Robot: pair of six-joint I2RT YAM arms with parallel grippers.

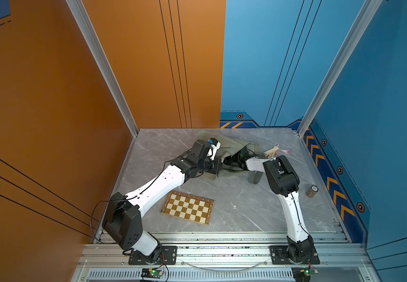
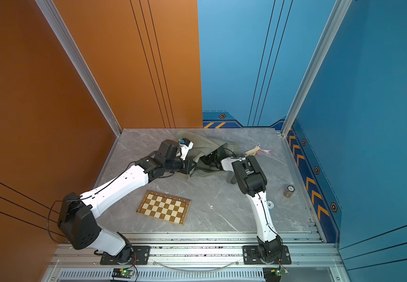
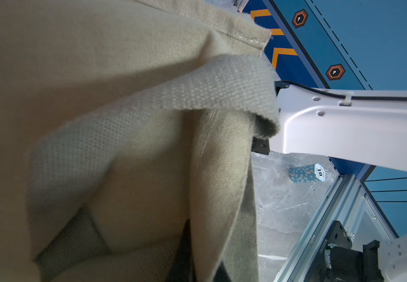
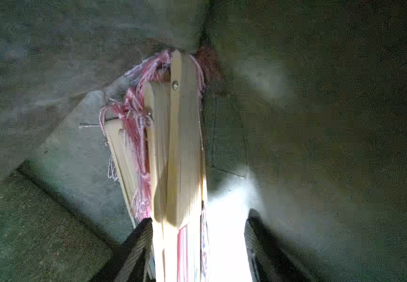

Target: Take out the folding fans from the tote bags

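Observation:
A crumpled olive-beige tote bag lies at the back middle. My left gripper (image 1: 216,164) is at the bag's left part; in the left wrist view beige cloth (image 3: 118,56) covers its fingers, which read as shut. My right gripper is inside the bag, open, its fingers either side of the lower part of several wooden folding fans (image 4: 180,141) with pink tassels (image 4: 137,122). More fans with pink tassels (image 1: 271,152) lie on the table right of the bag.
A chessboard (image 1: 187,207) lies front middle. A brown chip stack (image 1: 312,191) and a blue chip stack (image 2: 270,205) stand at the right. The far left of the table is clear.

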